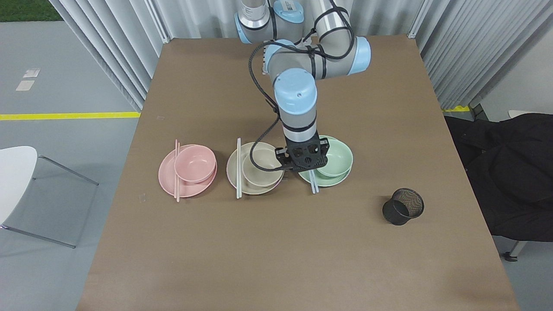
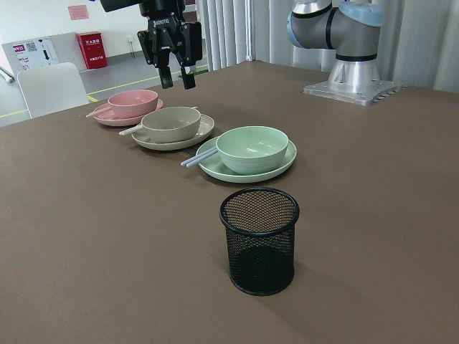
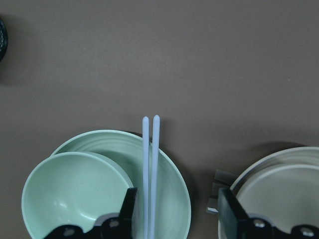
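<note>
My gripper (image 2: pixel 178 80) hangs open above the plates, its fingers parted. In the wrist view, two pale blue chopsticks (image 3: pixel 155 149) lie below and between the fingers on the green plate (image 3: pixel 177 194), beside the green bowl (image 3: pixel 72 189); none is held. The front view shows the arm over the cream bowl (image 1: pixel 257 179) and green setting, hiding parts of both. The cream plate (image 1: pixel 236 158) carries white chopsticks (image 1: pixel 239 184). At the left, a pink bowl (image 1: pixel 195 163) and pink chopsticks (image 1: pixel 176 189) rest on a pink plate (image 1: pixel 166 171).
A black mesh pen cup (image 1: pixel 403 207) stands right of and nearer than the green setting. The brown table (image 1: pixel 290 259) is clear across its near part. My arm's grey base (image 2: pixel 351 43) is at the back.
</note>
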